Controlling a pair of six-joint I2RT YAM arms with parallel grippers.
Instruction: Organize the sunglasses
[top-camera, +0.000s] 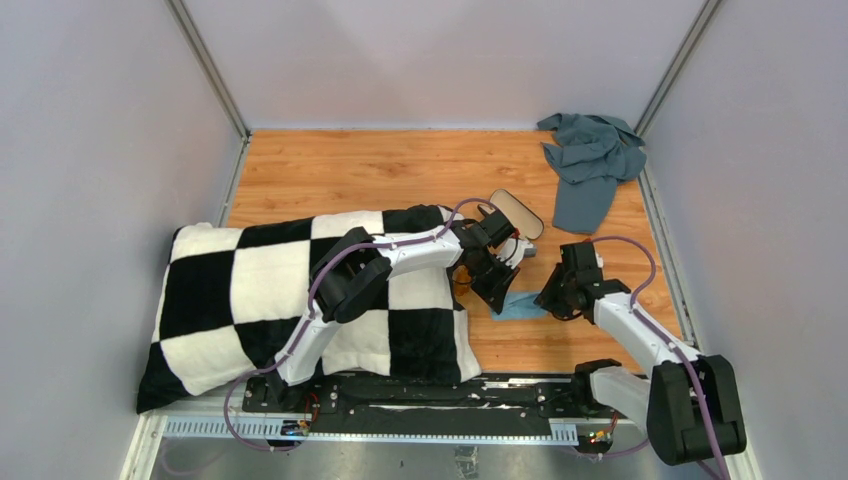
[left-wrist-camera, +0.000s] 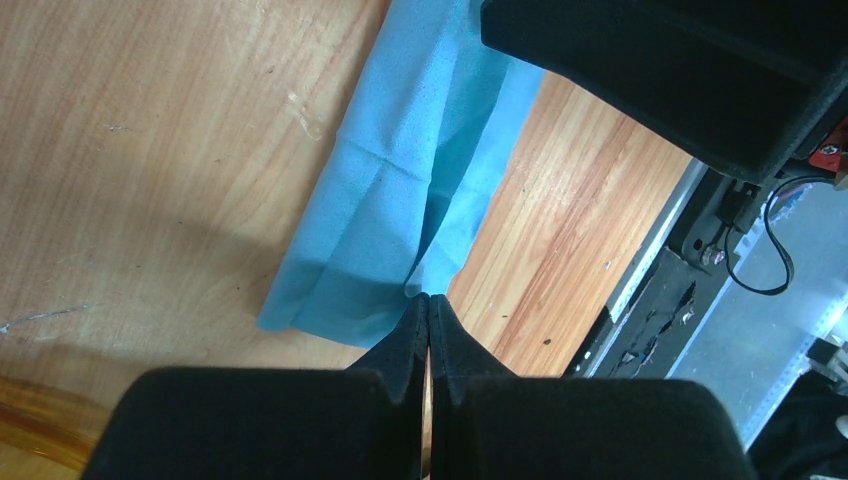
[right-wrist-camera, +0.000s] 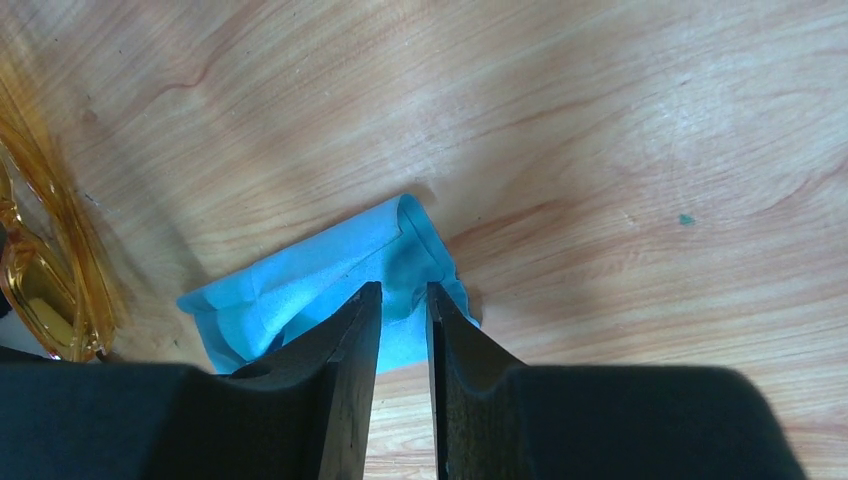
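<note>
A folded light-blue cloth (top-camera: 519, 306) lies flat on the wooden table between my two grippers. At its left end my left gripper is shut, its tips meeting at the edge of the cloth (left-wrist-camera: 375, 190); whether any fabric is pinched there I cannot tell. My right gripper is open over the cloth's other end (right-wrist-camera: 350, 270), with blue fabric showing between its fingers. A tan glasses case (top-camera: 518, 214) rests behind the left gripper. Amber-tinted glasses lie just left of the cloth.
A black-and-white checkered blanket (top-camera: 280, 290) covers the left side under my left arm. Crumpled grey-blue fabric (top-camera: 590, 165) occupies the back right corner. The back left of the table is bare.
</note>
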